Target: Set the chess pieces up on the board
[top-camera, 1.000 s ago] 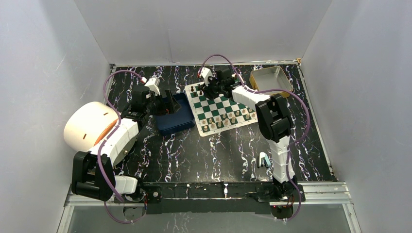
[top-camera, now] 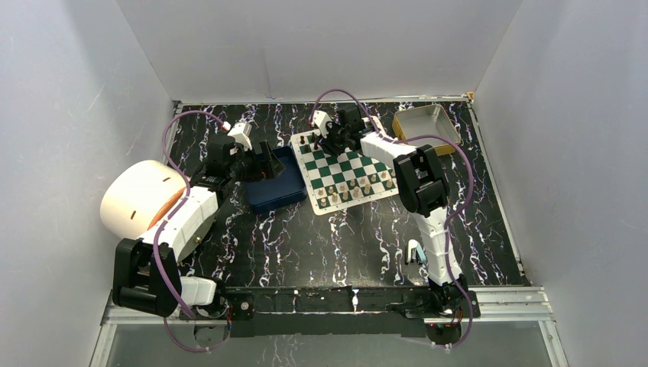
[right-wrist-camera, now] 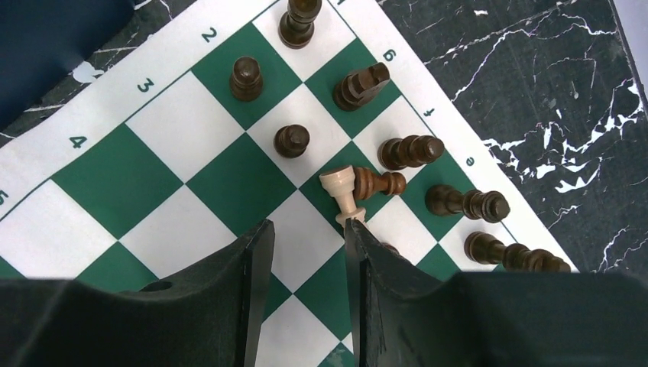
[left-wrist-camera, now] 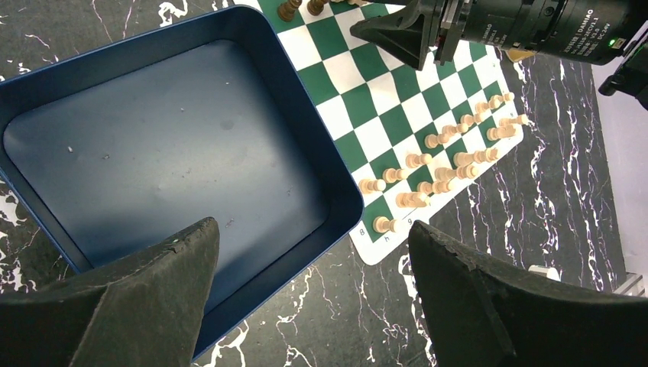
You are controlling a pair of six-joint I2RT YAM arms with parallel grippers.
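On the green-and-white board (right-wrist-camera: 126,183), a light piece (right-wrist-camera: 341,186) lies tipped over against a dark pawn (right-wrist-camera: 374,183), also on its side. Upright dark pieces stand around them, among them a dark pawn (right-wrist-camera: 292,141) and a dark knight (right-wrist-camera: 361,86). Over the board, my right gripper is part open with nothing between its fingers; its right fingertip overlaps the light piece's lower end in the right wrist view, and contact cannot be told. Light pieces (left-wrist-camera: 428,160) stand along the board's near side. My left gripper hangs wide open, empty, by the blue tray.
The blue tray (top-camera: 252,200) left of the board is empty where visible. At the back right sits a tan box (top-camera: 428,122), its inside looking empty. A small white-and-blue item (top-camera: 415,252) lies near the right arm. Marble table (top-camera: 306,252) in front of the board is clear.
The right arm has shifted slightly left over the board, its elbow and forearm moving left too. The left arm and the tray have not moved.
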